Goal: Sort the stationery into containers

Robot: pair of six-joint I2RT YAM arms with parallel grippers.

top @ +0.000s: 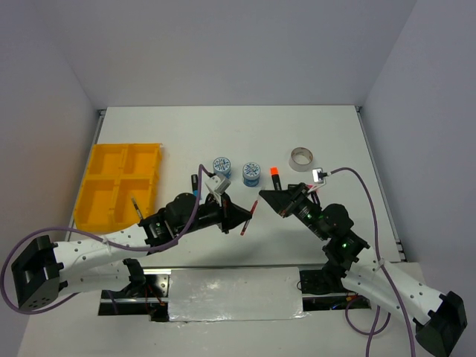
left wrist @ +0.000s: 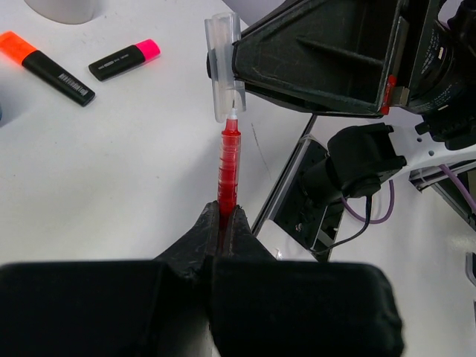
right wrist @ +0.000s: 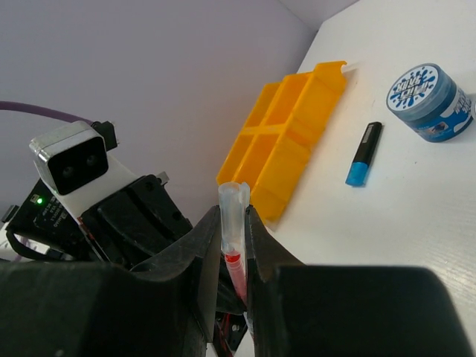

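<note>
Between the two arms, my left gripper (top: 248, 215) is shut on a red pen (left wrist: 229, 167), whose pale tip points up. My right gripper (top: 262, 195) is shut on a clear cap (right wrist: 233, 216), held directly over that tip. In the left wrist view the tip meets the cap's lower end; how far inside it reaches is hard to tell. On the table lie an orange-ended black highlighter (left wrist: 52, 68), a pink-ended one (left wrist: 125, 59) and a blue-ended black marker (right wrist: 364, 154).
A yellow-orange compartment tray (top: 119, 178) stands at the left, with a dark pen (top: 137, 207) at its near right part. Two blue jars (top: 251, 174) (top: 222, 166) stand mid-table, and a roll of tape is at the right. The back of the table is clear.
</note>
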